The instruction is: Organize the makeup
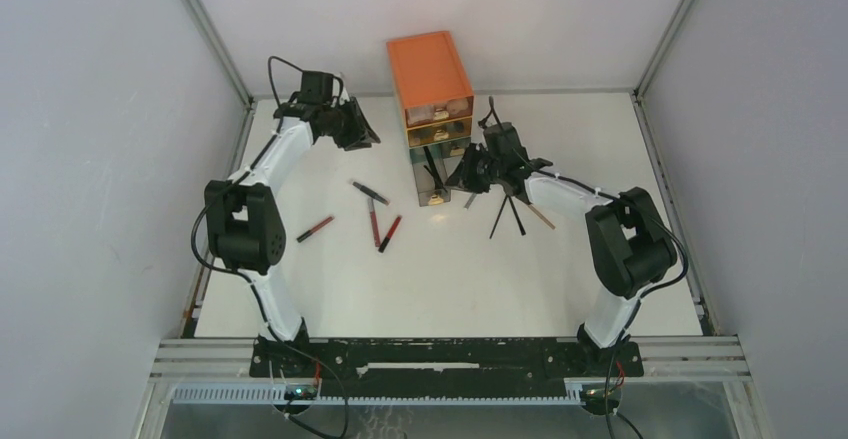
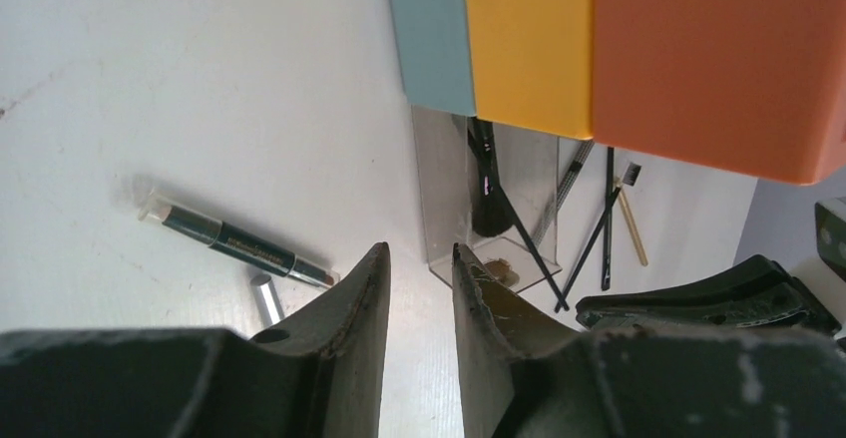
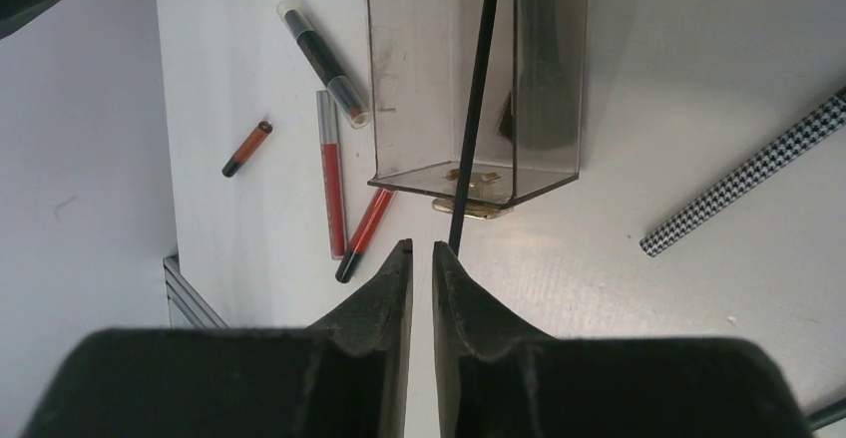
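The three-tier organizer (image 1: 430,64) has its bottom clear drawer (image 3: 429,79) pulled out, with dark brushes (image 2: 491,209) inside. My right gripper is shut on a thin black brush handle (image 3: 473,109) that slants across the drawer's front. My left gripper (image 1: 365,139) is left of the organizer, apart from it, part open with nothing between its fingers. A dark tube (image 2: 234,243), red lip tubes (image 3: 364,233) and an orange one (image 3: 246,149) lie on the table left of the drawer.
Right of the drawer lie a houndstooth brush (image 3: 743,174) and several other brushes (image 1: 517,217). The table's front middle (image 1: 450,289) is clear. Walls enclose the back and sides.
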